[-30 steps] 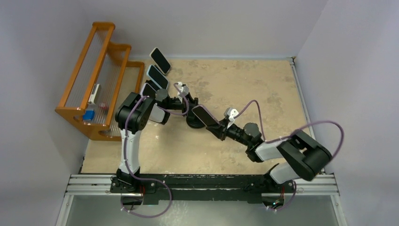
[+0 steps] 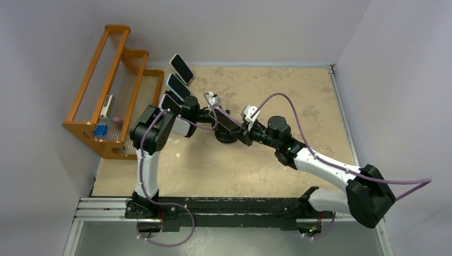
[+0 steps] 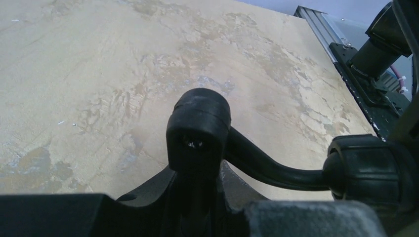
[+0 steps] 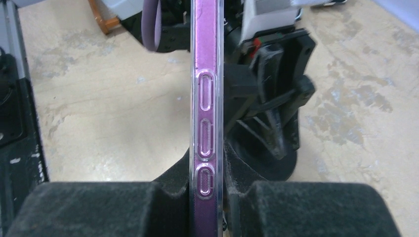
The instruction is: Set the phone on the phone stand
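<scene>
A phone in a clear case with a purple edge (image 4: 205, 59) stands edge-on between the fingers of my right gripper, which is shut on it. From above, the phone's dark face (image 2: 228, 122) slants over the black phone stand, whose round base (image 2: 226, 138) shows below it. My left gripper is shut on a black upright part of the stand, with its rounded joint (image 3: 198, 131) rising above the fingers. Whether the phone touches the stand's holder is hidden from above.
Several phones, among them a cream-edged one (image 2: 182, 68) and a blue-edged one (image 2: 178, 86), lean in a row at the back left. A wooden rack (image 2: 139, 80) fills the left side. The table's right half (image 2: 314, 101) is clear.
My right gripper has carried the phone up and left in the top view, over the stand. The left gripper and the stand have shifted slightly right and are still gripped together.
</scene>
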